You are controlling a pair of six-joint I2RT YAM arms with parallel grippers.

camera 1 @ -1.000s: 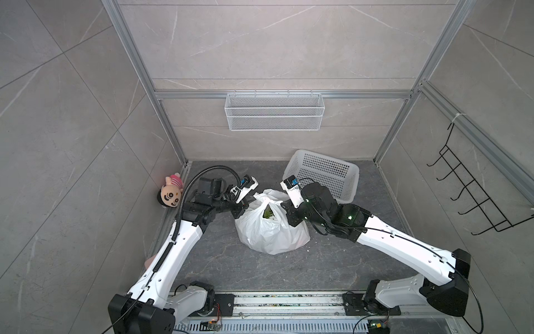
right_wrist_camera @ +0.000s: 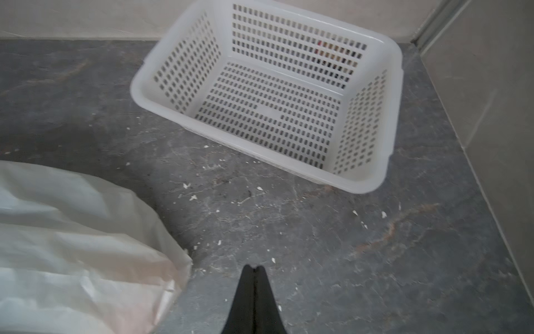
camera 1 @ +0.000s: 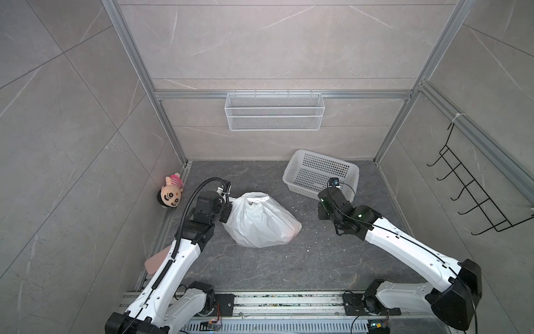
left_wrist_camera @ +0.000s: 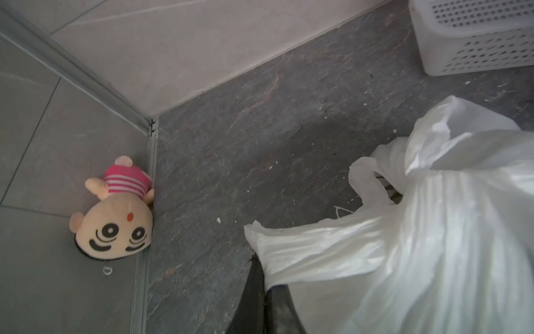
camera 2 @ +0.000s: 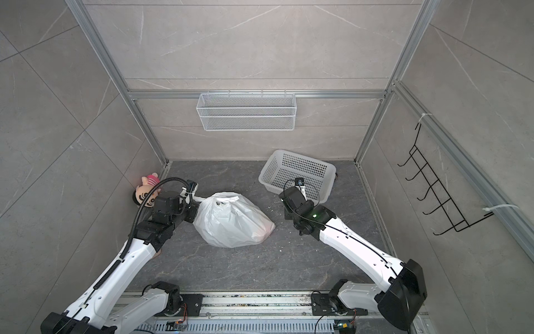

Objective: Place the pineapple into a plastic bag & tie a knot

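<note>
The white plastic bag [camera 1: 262,222] bulges on the grey floor between my arms. At its left side, my left gripper is shut on a gathered strip of the plastic, stretched out from the bag's upper part. Through a loop in the bag [left_wrist_camera: 364,172], a sliver of green shows in the left wrist view; the rest of the pineapple is hidden inside. Right of the bag and apart from it, my right gripper is shut, with nothing visible between its fingertips. No finished knot can be made out.
A white perforated basket [right_wrist_camera: 272,117] stands empty behind my right gripper. Against the left wall leans a doll [left_wrist_camera: 116,211] in a pink striped top. A black hook rack [camera 1: 472,189] hangs on the right wall. Bare floor lies in front of the bag.
My right gripper has moved right, away from the bag. The left one has drawn back left with the plastic, the bag leaning after it. The green no longer shows from above.
</note>
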